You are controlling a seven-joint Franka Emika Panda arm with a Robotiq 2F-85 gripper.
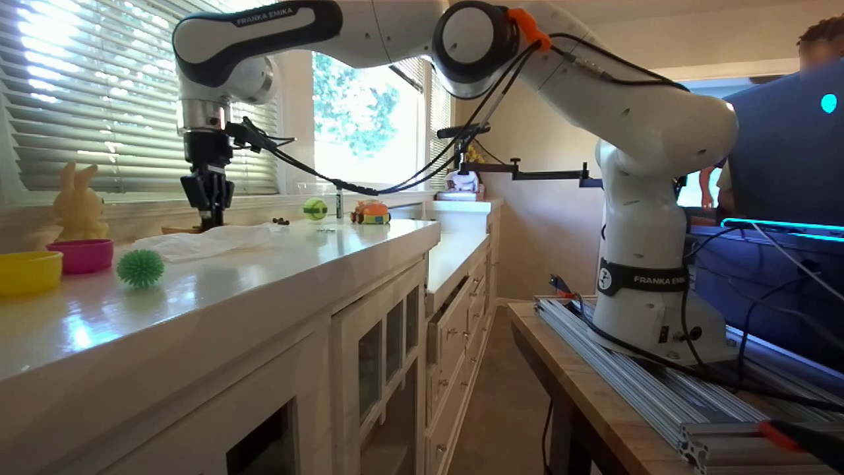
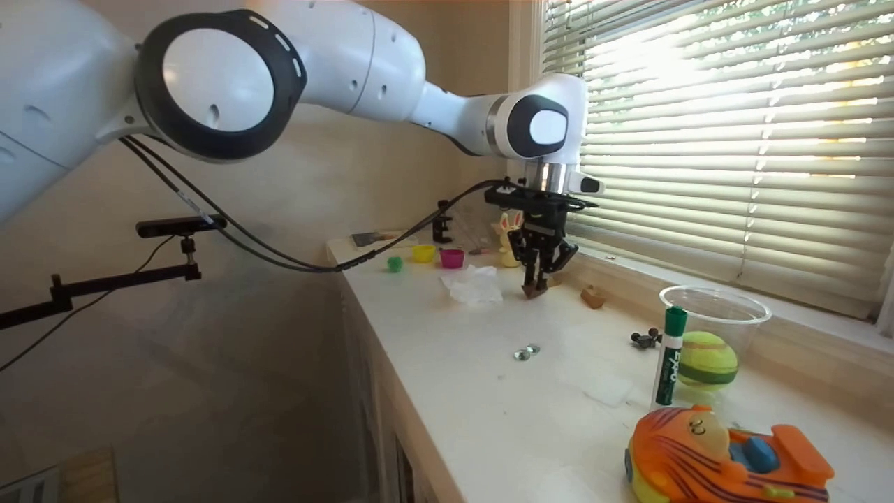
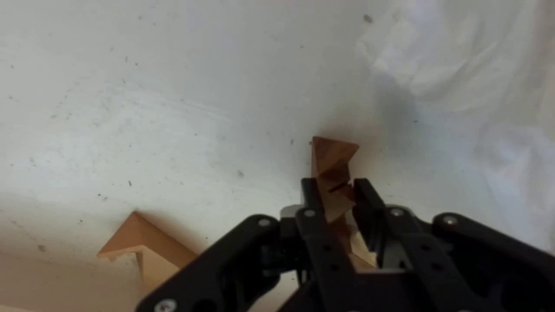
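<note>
My gripper points straight down at the white counter, its fingers closed on a brown angular block [image 3: 333, 156]. The block's faceted end pokes out beyond the fingertips in the wrist view, and the rest runs back between the fingers. In exterior view 2 the held block [image 2: 533, 290] shows under the gripper [image 2: 536, 281], at or just over the counter; whether it touches I cannot tell. A second brown block [image 3: 151, 249] rests apart at the lower left of the wrist view, partly covered by the gripper body.
Crumpled white paper [image 2: 473, 285] lies beside the gripper. Farther off are a pink cup [image 2: 452, 258], a yellow cup [image 2: 424, 253] and a green spiky ball [image 1: 141, 269]. A marker [image 2: 668, 360], clear cup and orange toy car [image 2: 721, 457] occupy the other end. The window side bounds the counter.
</note>
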